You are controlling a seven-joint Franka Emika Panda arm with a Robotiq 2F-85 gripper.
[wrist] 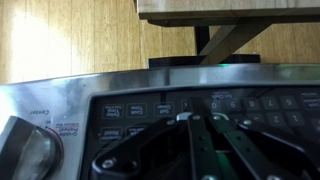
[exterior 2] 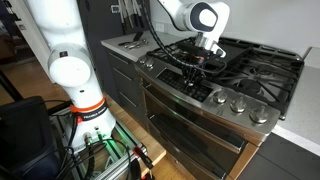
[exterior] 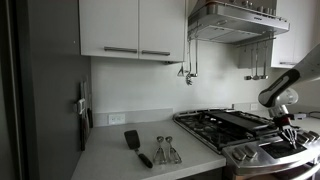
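Note:
Over the stove's black control panel [wrist: 125,125], my gripper is shut, with nothing visible between its fingers. Its tips sit close to the panel, near the keys left of the number pad [wrist: 270,105]; whether they touch a key cannot be made out. In exterior view 2 the gripper [exterior 2: 190,75] points down at the front of the range, between the knobs at either side. The arm hides part of the panel there.
Silver knobs [exterior 2: 238,104] flank the panel, with one knob [wrist: 38,155] near the gripper's left. Behind are black burner grates [exterior 2: 262,68]. A black spatula [exterior: 132,140] and metal scoops [exterior: 173,152] lie on the white counter [exterior: 110,160]. A wooden surface [wrist: 235,14] lies in front.

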